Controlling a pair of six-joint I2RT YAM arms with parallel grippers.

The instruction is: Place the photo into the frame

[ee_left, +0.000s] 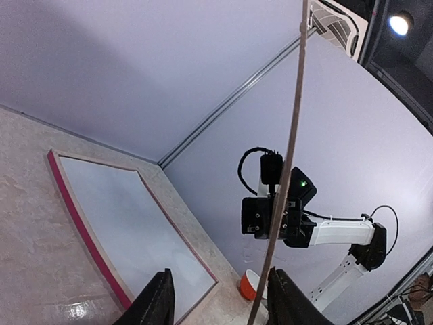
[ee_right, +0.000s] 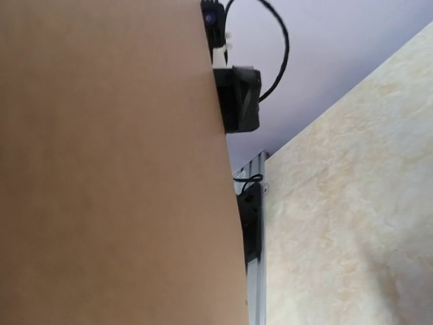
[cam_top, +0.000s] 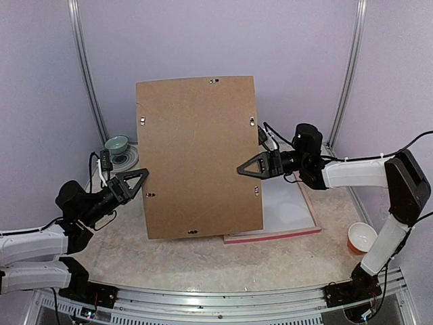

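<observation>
A large brown backing board (cam_top: 196, 156) with metal clips stands upright in the air, its clip side toward the top camera. My right gripper (cam_top: 239, 170) is shut on its right edge. At the board's left edge, my left gripper (cam_top: 146, 174) is open. In the left wrist view its fingers (ee_left: 162, 298) are spread wide, and the board's thin edge runs near the right-hand finger. Partly behind the board, the picture frame (cam_top: 281, 236) lies on the table with a plain white surface inside; I cannot tell whether a photo is in it.
A white and orange bowl (cam_top: 362, 237) sits to the right of the picture frame. Behind the board at the back left are a green bowl (cam_top: 116, 144) and grey plates (cam_top: 125, 160). The table's front strip (cam_top: 203, 267) is clear.
</observation>
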